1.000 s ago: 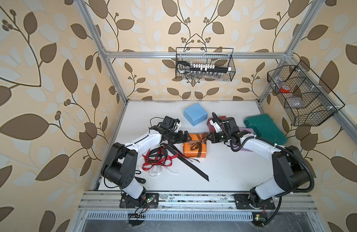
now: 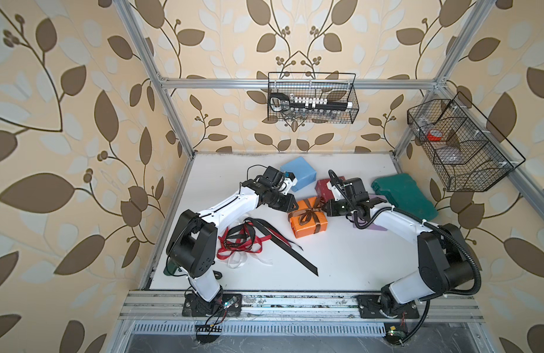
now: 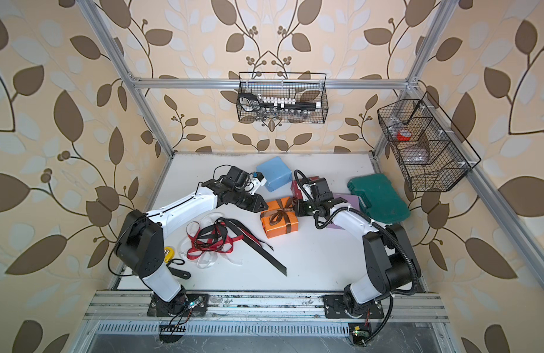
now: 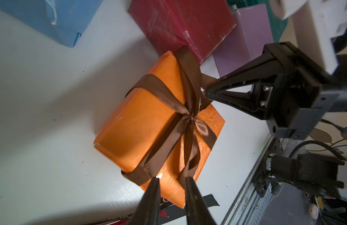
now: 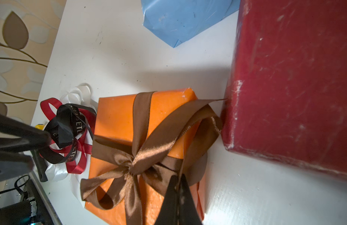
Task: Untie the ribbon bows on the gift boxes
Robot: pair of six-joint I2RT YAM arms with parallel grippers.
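The orange gift box (image 4: pixel 134 127) lies mid-table, its brown ribbon bow (image 4: pixel 189 117) still knotted on top. My right gripper is shut at the box's right side. A stretch of brown ribbon (image 5: pixel 201 144) runs down into its fingertips, and the bow's loop is drawn toward it. Over the box's left side hovers my left gripper. Its fingers stand a little apart; box and black ribbon show in the gap. A ribbon tail (image 4: pixel 188 173) comes down close to one finger, but whether it is pinched is unclear.
Behind are a blue box (image 2: pixel 298 173) and a red box (image 5: pixel 293 82). A purple box (image 4: pixel 250 37) and a green package (image 2: pixel 404 197) lie right. Loose red, black and white ribbons (image 2: pixel 239 238) are piled front left. The front right table is clear.
The orange box has shifted right along with my right gripper, turning slightly. My left gripper has moved right and farther back.
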